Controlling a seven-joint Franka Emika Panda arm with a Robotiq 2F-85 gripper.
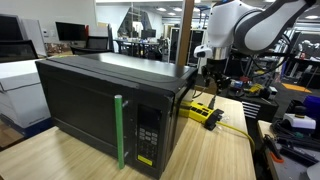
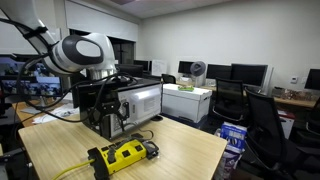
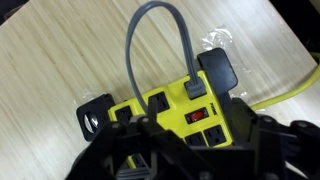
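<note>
A yellow power strip with black end caps lies on the wooden table, beside the black microwave. Plugged into it near one end is a grey cord, which loops up and over in the wrist view. The strip is also seen in exterior view 2, in front of the microwave. My gripper hangs over the strip, its dark fingers spread to either side with a gap between them. I see nothing held in that gap. Whether the fingertips touch the strip cannot be made out.
A green strip stands upright on the microwave's front. A yellow cable runs from the power strip across the table. Bare tabletop lies to the strip's right in exterior view 2. Office chairs stand beyond the table.
</note>
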